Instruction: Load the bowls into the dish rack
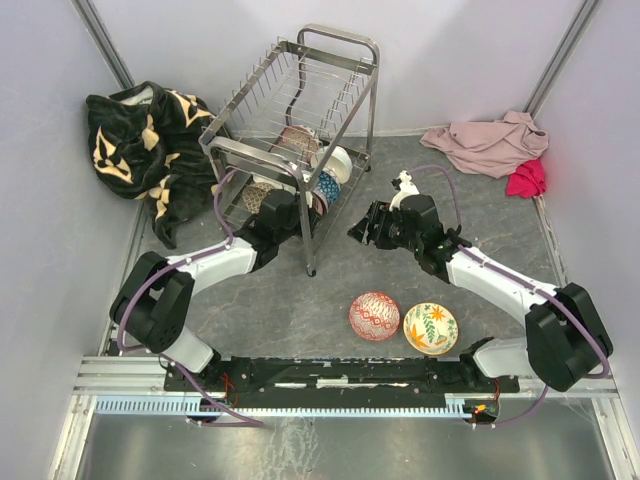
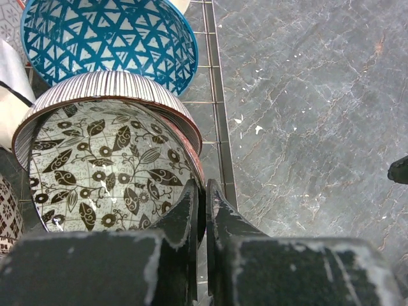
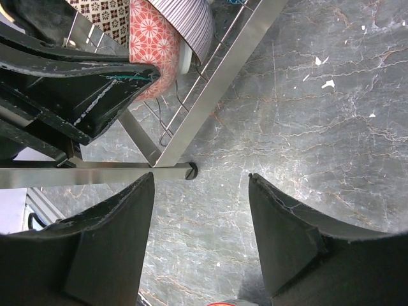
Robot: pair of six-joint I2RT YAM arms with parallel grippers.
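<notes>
Several patterned bowls stand in the lower tier of the dish rack [image 1: 258, 100], among them a blue bowl [image 2: 108, 38] and a striped bowl [image 2: 111, 86]. My left gripper is shut on the rim of a floral-patterned bowl [image 2: 108, 166] inside the rack, at its front. My right gripper is open over bare floor right of the rack, with nothing between its fingers. A red patterned bowl [image 1: 375, 316] and a yellow floral bowl [image 1: 430, 328] lie on the floor at the front right.
A dark fleece blanket [image 1: 140, 150] lies left of the rack. Pink cloths [image 1: 485, 140] lie at the back right. The rack's front post [image 1: 308, 255] stands beside the left arm. The floor right of the rack is mostly clear.
</notes>
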